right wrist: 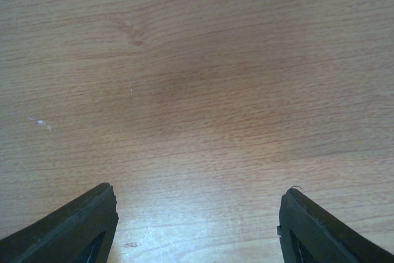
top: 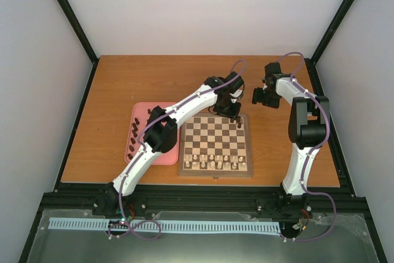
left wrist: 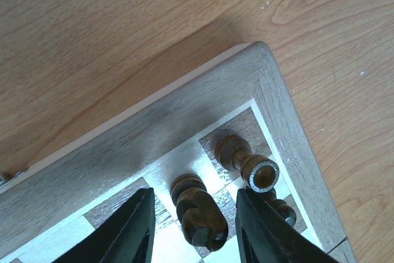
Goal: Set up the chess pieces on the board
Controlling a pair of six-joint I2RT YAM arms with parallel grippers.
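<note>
A dark knight (left wrist: pixel 200 214) stands on a light square, second from the far right corner of the chessboard (top: pixel 215 172). My left gripper is open, one finger (left wrist: pixel 143 217) on each side of the knight with gaps showing. Beside it, a dark rook (left wrist: pixel 249 167) occupies the corner square, and a dark pawn (left wrist: pixel 283 210) stands partly hidden behind the rook and a finger. Light pieces (top: pixel 212 163) fill the near rows. My right gripper is open over bare table, right of the board's far end (top: pixel 266 97).
Several dark pieces (top: pixel 134 126) lie in the pink tray (top: pixel 164 158) left of the board. My left arm (top: pixel 196 108) reaches across the tray and the board's far left corner. The board's middle squares are empty. Table (top: pixel 141 75) behind the board is clear.
</note>
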